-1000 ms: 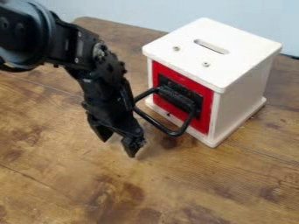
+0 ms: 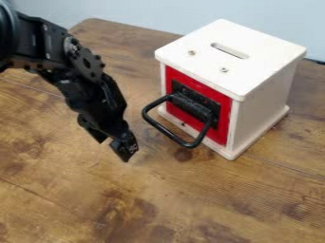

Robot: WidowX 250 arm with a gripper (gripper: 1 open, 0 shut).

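Note:
A white wooden box [image 2: 258,104] with a slot and screws on top stands right of centre. Its red front [image 2: 219,135] carries a black panel and a black loop handle [image 2: 188,142] that sticks out low toward the left. My black gripper [image 2: 112,142] hangs from the upper left, low over the wood left of the handle and apart from it. Whether its fingers are open or shut is hard to make out.
The wooden table [image 2: 76,199] is clear in the foreground and to the left. A pale wall [image 2: 140,14] runs behind it.
The arm has drawn back leftward, away from the box, with its gripper now a little higher and farther from the handle. The box looks unmoved.

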